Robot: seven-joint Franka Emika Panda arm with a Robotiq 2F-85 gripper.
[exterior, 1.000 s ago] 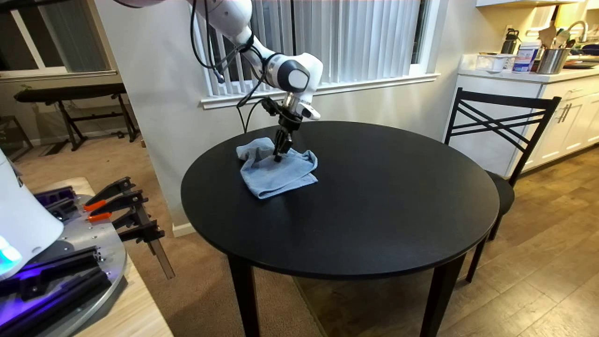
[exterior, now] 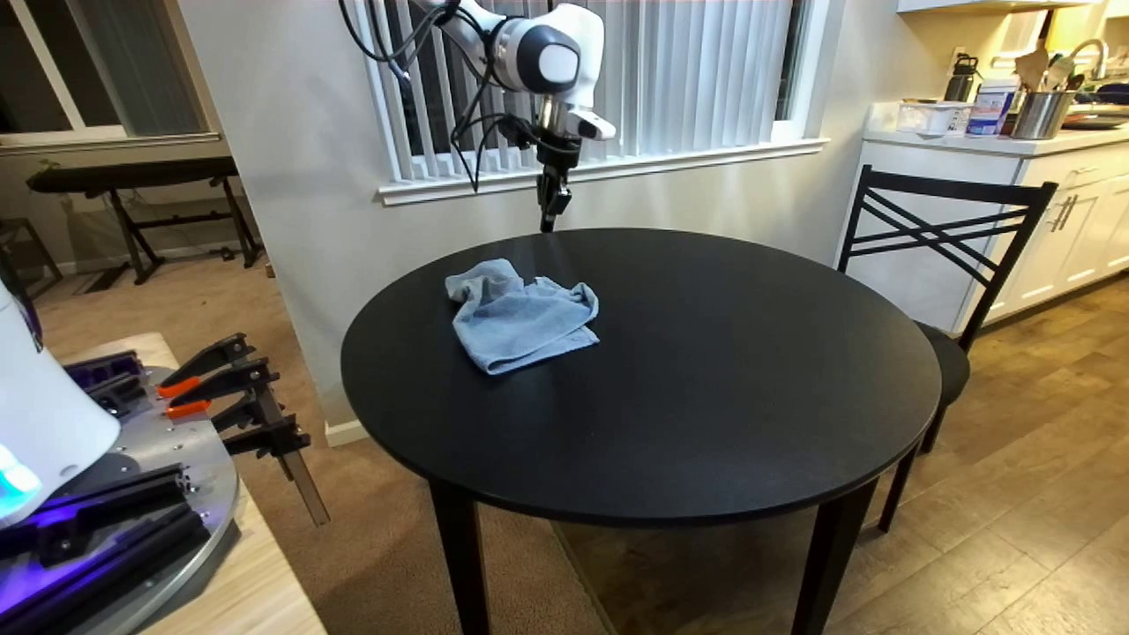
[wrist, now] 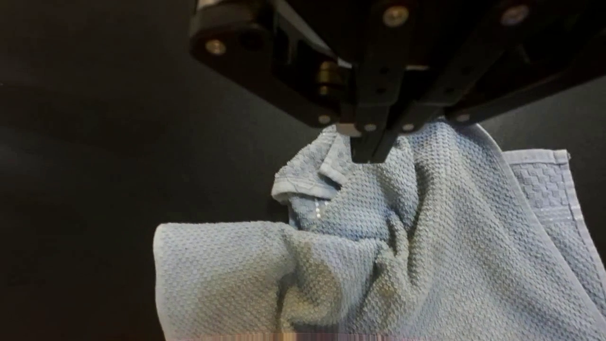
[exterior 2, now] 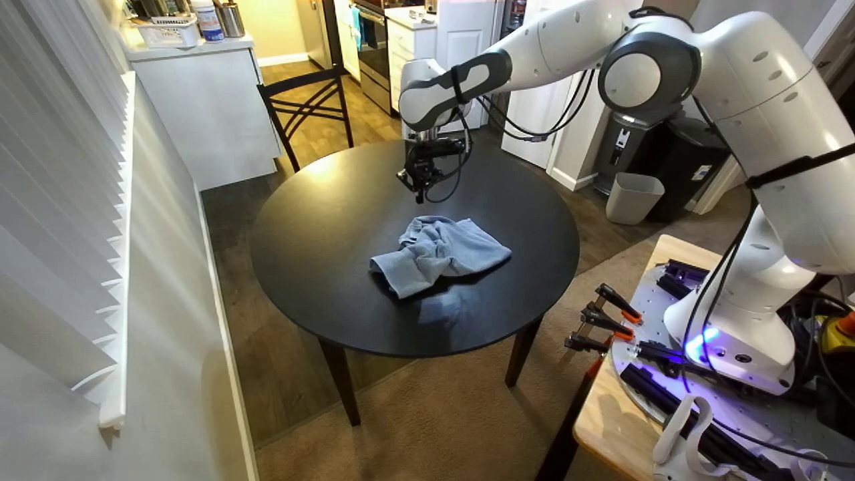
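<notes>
A light-blue cloth [exterior: 526,317] lies rumpled on the round black table [exterior: 730,392], on the window side left of the middle in exterior view 1. Its folds and a turned-over corner show in exterior view 2, where the cloth [exterior 2: 437,252] is spread unevenly. Above the table hangs my gripper [exterior 2: 419,198], clear of the cloth. Seen from the wrist, the gripper has its fingertips together, with nothing visible between them. Below it the cloth [wrist: 466,238] fills the lower right, part of it hidden behind the fingers.
A black chair [exterior: 942,254] stands against the table's kitchen side. The windowsill [exterior: 603,169] and wall run close along another side. Most of the tabletop around the cloth is bare.
My gripper's fingers have closed at the light-blue cloth without catching any of it. My gripper has risen from the cloth to well above the table, and its tilt has straightened to nearly vertical. The cloth has stayed in place, its shape much the same.
</notes>
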